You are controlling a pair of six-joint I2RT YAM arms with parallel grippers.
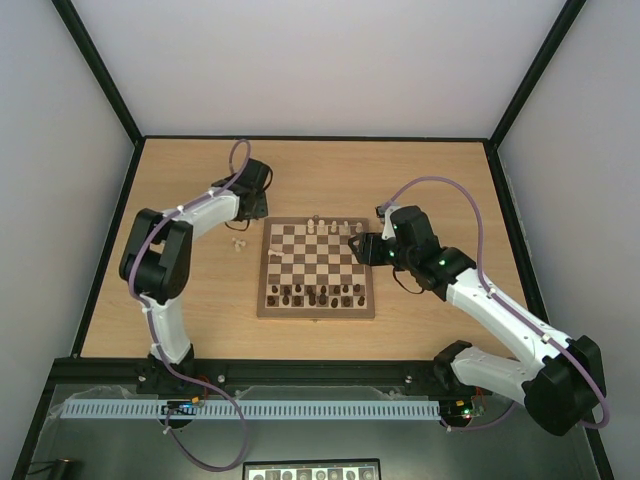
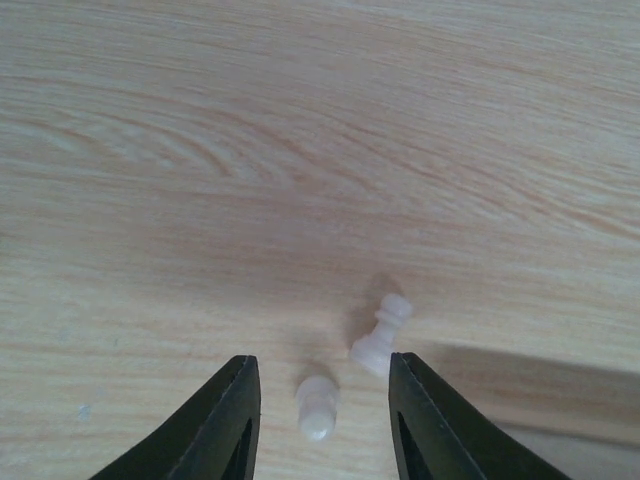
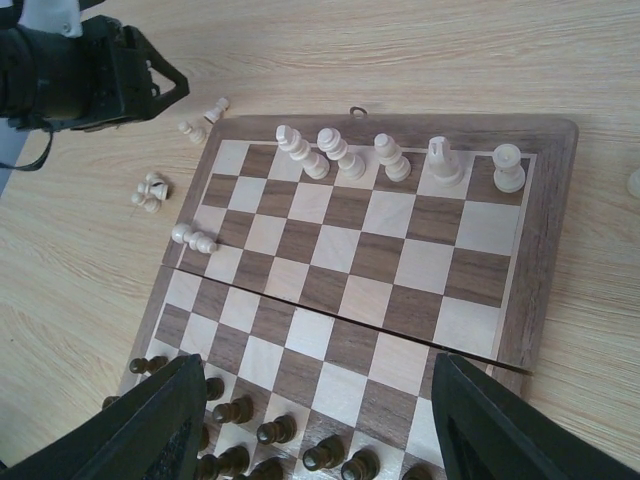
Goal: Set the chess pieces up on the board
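Observation:
The chessboard [image 1: 319, 256] lies mid-table, dark pieces [image 3: 278, 429] standing at its near side. Along the far row stand several white pieces [image 3: 340, 152]. One white piece [image 3: 194, 238] lies on its side at the board's left edge. In the left wrist view, two white pieces show on bare wood: a lying one [image 2: 380, 335] by the right finger and another [image 2: 317, 407] between the fingers' lines, neither gripped. My left gripper is open above them. My right gripper hangs open over the board's right side, nothing in its fingers.
A small cluster of white pieces [image 3: 151, 192] lies on the table left of the board. Another white piece [image 3: 634, 183] shows at the right edge of the right wrist view. Bare table surrounds the board on its near side.

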